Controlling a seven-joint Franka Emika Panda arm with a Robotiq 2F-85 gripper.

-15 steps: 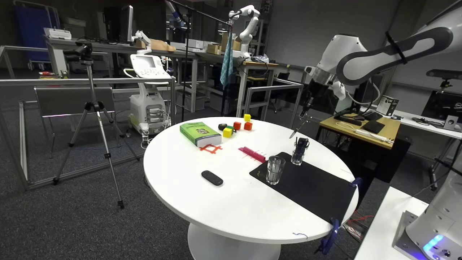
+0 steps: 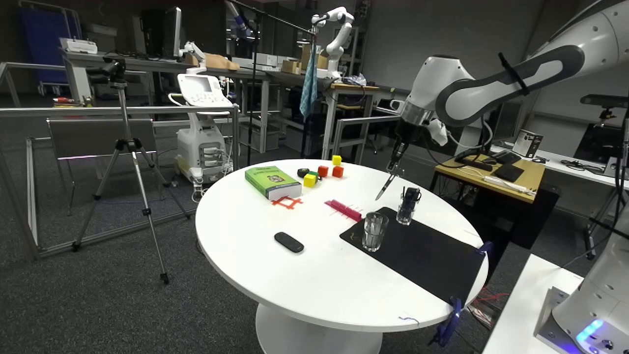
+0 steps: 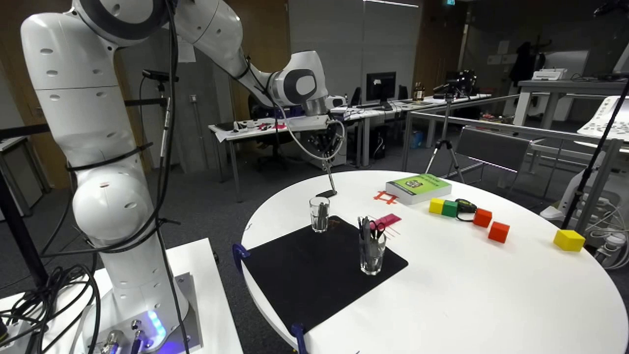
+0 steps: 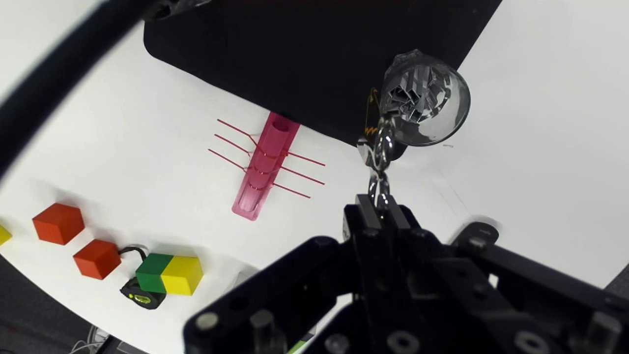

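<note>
High over the table, my gripper (image 2: 396, 168) is shut on a shiny metal tool (image 4: 383, 144) that looks like scissors or a clamp. Its thin end points down, clear of the tabletop. From the wrist, the tool overlaps the edge of a clear glass (image 4: 457, 112); contact cannot be told. That glass (image 2: 374, 232) stands upright at a corner of the black mat (image 3: 312, 274). Another glass (image 3: 372, 259), holding dark-handled instruments, is on the mat too. Beside the mat lies a pink strip (image 4: 262, 168) crossed by several thin red strands.
The green book (image 2: 272, 180), red frame (image 2: 287, 202), black remote (image 2: 289, 242), tape measure (image 4: 143, 295) and coloured cubes (image 4: 181, 275) lie on the white table (image 2: 330, 277). Blue clamps (image 2: 451, 321) grip the mat's edge. Much of the tabletop is bare.
In exterior view 1, the arm has moved left and slightly lower, carrying the metal tool with it. Objects on the table have stayed put.
</note>
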